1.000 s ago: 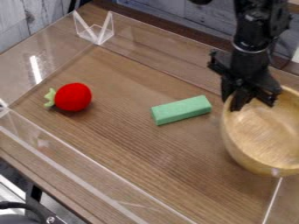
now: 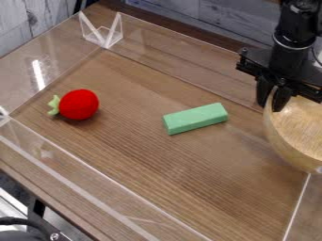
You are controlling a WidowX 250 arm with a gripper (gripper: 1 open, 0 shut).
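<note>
My black gripper [image 2: 266,96] is at the upper right, at the far-left rim of a large tan bowl [image 2: 295,134], which is tilted and partly cut off by the right edge. Whether the fingers are closed on the rim is hard to see. A green block [image 2: 195,118] lies on the wooden table in the middle. A red tomato-like object [image 2: 78,104] with a green top lies at the left.
The wooden table [image 2: 126,169] is clear across its near half. A grey wall [image 2: 189,11] runs along the back, and a dark object sits at the bottom left corner.
My gripper and the tan bowl have moved to the right, toward the frame's edge. The green block and the red object have stayed in place.
</note>
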